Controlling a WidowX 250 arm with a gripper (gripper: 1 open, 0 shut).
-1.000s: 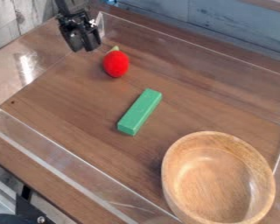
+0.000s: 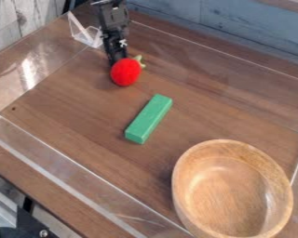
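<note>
At the back left of the table, my dark gripper (image 2: 120,56) reaches down from the top edge, right at a red round object (image 2: 126,73) with a small light stem. The fingers are mostly behind or against that object, so I cannot tell whether they hold it. A green rectangular block (image 2: 148,118) lies in the middle of the table, and a round wooden bowl (image 2: 233,167) sits at the front right.
The wooden table (image 2: 64,112) has clear strips along its edges and bare room around the block. A blue plank wall (image 2: 226,28) stands behind, and a pale wall is at the left.
My gripper has moved right and down, from left of the red object to right at it. The red object looks shifted slightly downward in the view; the block and bowl are unmoved.
</note>
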